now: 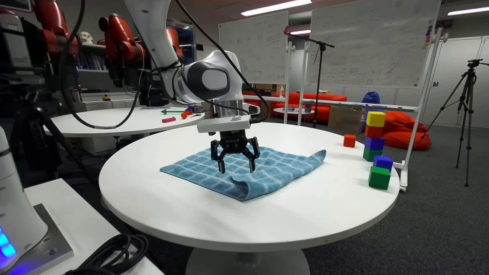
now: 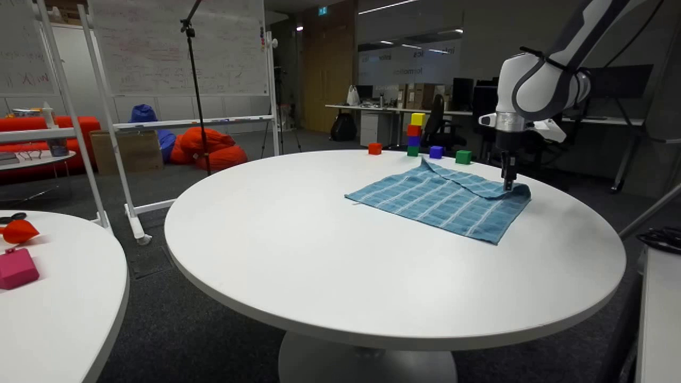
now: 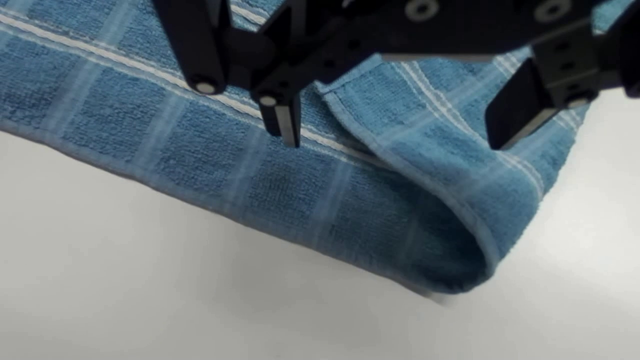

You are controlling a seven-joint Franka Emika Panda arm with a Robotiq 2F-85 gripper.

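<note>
A blue checked towel (image 1: 201,170) lies on the round white table, with one side folded over onto itself. Its folded flap (image 3: 432,120) curls up at the front corner, leaving a hollow under the bend. Over the towel my gripper (image 1: 237,170) points down, fingers apart and empty. In the wrist view one finger (image 3: 285,123) is above the flat part left of the flap's edge, while the other finger (image 3: 519,111) is above the folded layer. From the second exterior view, the gripper (image 2: 508,186) is by the folded edge; whether it touches cloth I cannot tell.
Near the table's far edge stands a stack of coloured blocks (image 1: 374,137). A red block (image 1: 349,140), a blue block (image 1: 383,162) and a green block (image 1: 379,178) sit around it. Much of the white tabletop (image 2: 287,255) is bare.
</note>
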